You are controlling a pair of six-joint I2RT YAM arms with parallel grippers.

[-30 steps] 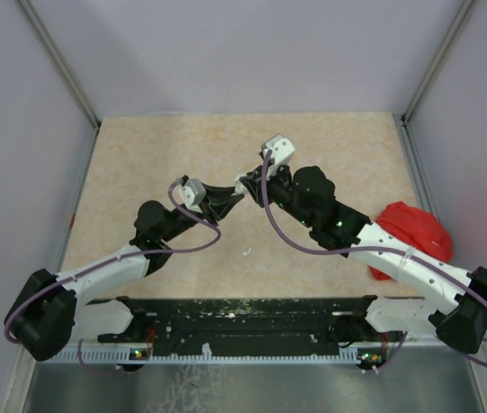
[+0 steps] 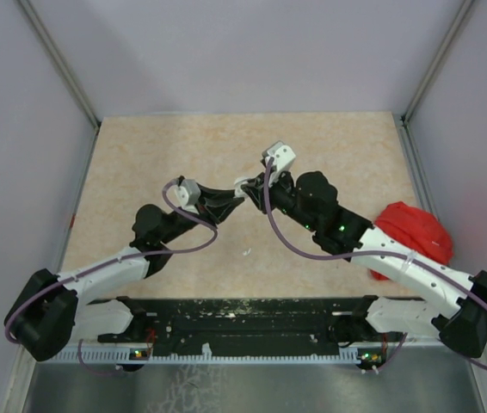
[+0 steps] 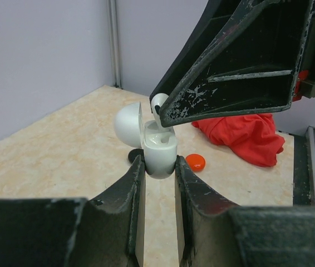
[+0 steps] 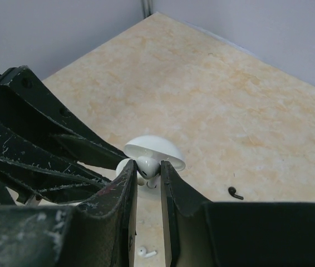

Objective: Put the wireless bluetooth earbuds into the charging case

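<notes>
The white charging case is upright between the fingertips of my left gripper, which is shut on it, and its lid stands open. My right gripper is shut on a white earbud. In the left wrist view that earbud shows at the black right fingertips, right over the case's opening; its lower end reaches the case, but how deep it sits cannot be told. In the top view both grippers meet above the mat's middle, largely covering the case.
On the mat lie a loose white earbud and a black earbud. A black round item and an orange-red one rest beyond the case. A red cloth lies at the right. Much of the mat's far side is free.
In the top view my right gripper has shifted slightly toward the front and right. The left gripper has turned a little. Both stay together around the case.
</notes>
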